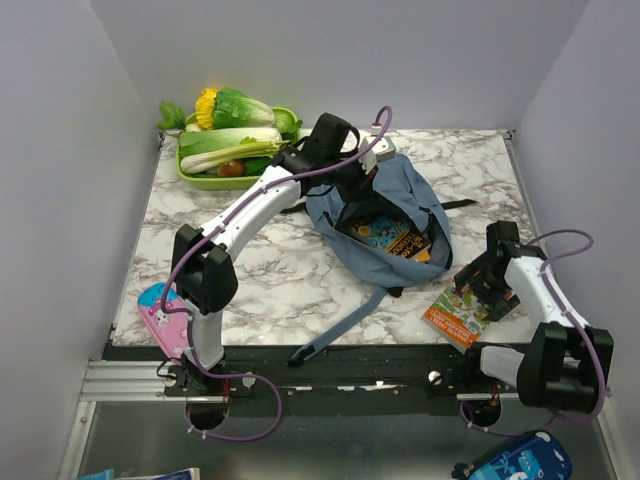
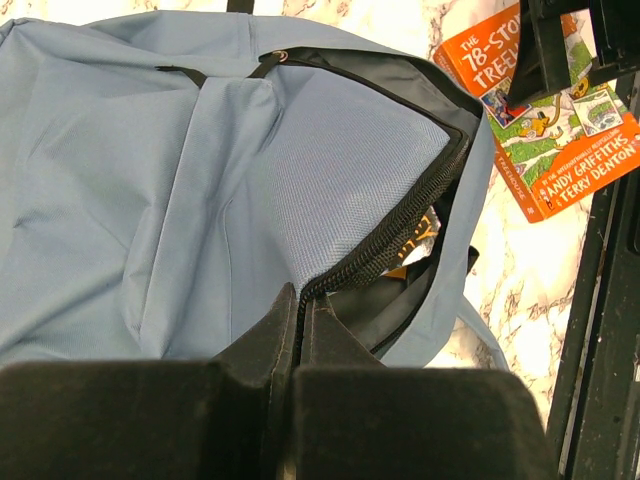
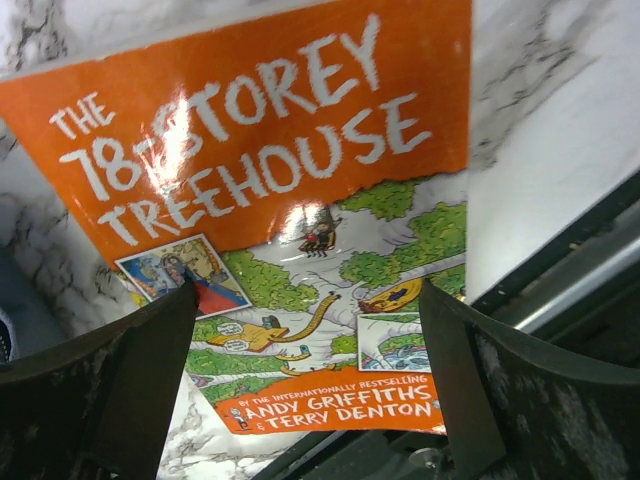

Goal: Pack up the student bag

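The blue bag lies on the table with its mouth held up, and a dark 169-Storey book shows inside it. My left gripper is shut on the zipped edge of the bag's flap. The orange 78-Storey Treehouse book lies flat on the marble to the right of the bag, cover up. On that book's cover press my right gripper's fingertips, open wide apart and nothing held between them. In the top view the right arm covers part of the book.
A green basket of vegetables stands at the back left. A pink case lies at the front left edge. Below the table's front, a blue pencil case is at right. The table's left middle is bare.
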